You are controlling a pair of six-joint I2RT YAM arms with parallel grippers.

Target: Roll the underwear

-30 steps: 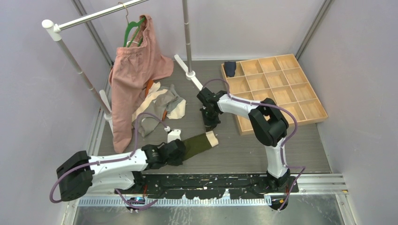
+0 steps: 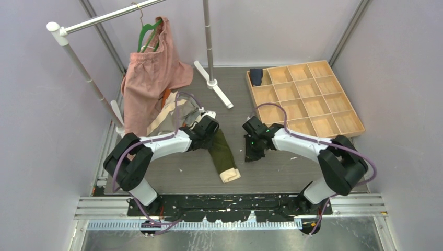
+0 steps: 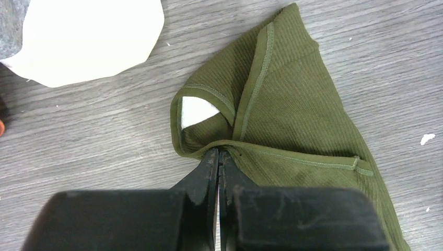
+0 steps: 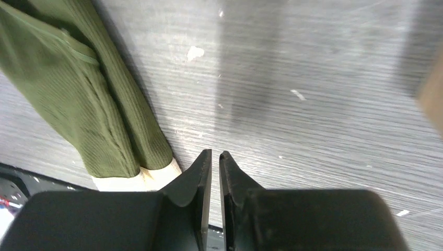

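Note:
The olive green underwear lies long and narrow on the table, its cream end folded at the front. Its far end is partly hidden under my left gripper in the top view. In the left wrist view, the shut tips of the left gripper pinch the hem of the underwear, beside a loose fold with a white patch inside. My right gripper is to the right of the cloth. A narrow, empty gap shows between the right gripper's tips, apart from the underwear.
A wooden compartment box stands at the back right, a dark rolled cloth in its corner. Grey and cream clothing lies at the left below the hanging pink garment. Bare table extends front right.
My left gripper has moved back and to the right, and the underwear has swung from slanting sideways to running front to back. The right gripper has shifted right and forward, away from its cream end.

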